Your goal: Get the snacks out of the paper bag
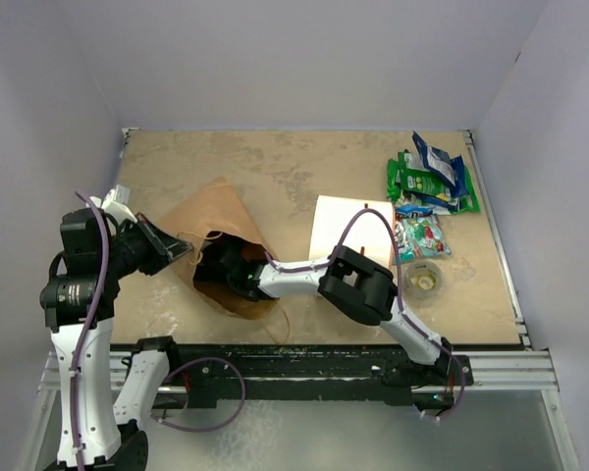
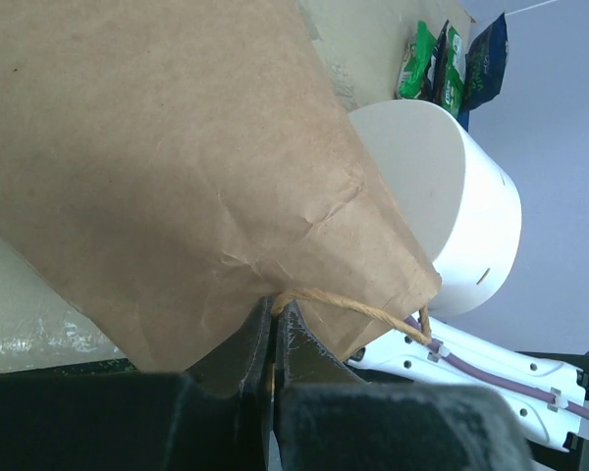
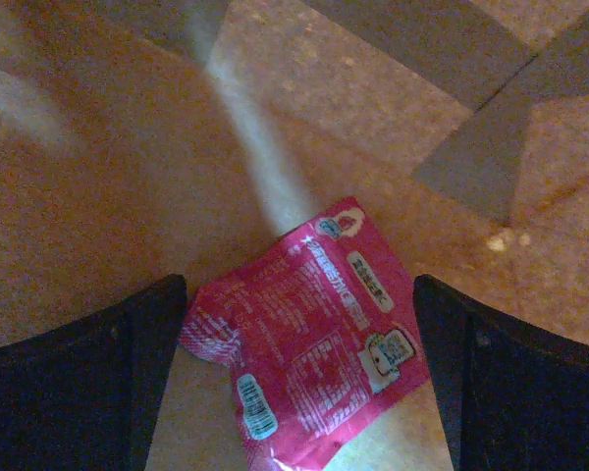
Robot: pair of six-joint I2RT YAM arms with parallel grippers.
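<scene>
The brown paper bag (image 1: 206, 209) lies on its side at the left of the table, its mouth facing right. My left gripper is shut on the bag's twine handle (image 2: 348, 302), which comes out from between its fingertips. Inside the bag is my right gripper, its tips hidden by the dark opening in the top view. The right wrist view shows it open, with a pink snack packet (image 3: 319, 339) lying ahead between its two fingers. The packet rests on the bag's inner wall.
Green and blue snack packs (image 1: 434, 177) are piled at the right, with a colourful pack (image 1: 422, 236) below them and a clear round tub (image 1: 422, 279). A white cylinder (image 2: 486, 221) lies on its side behind the right arm. The back middle is clear.
</scene>
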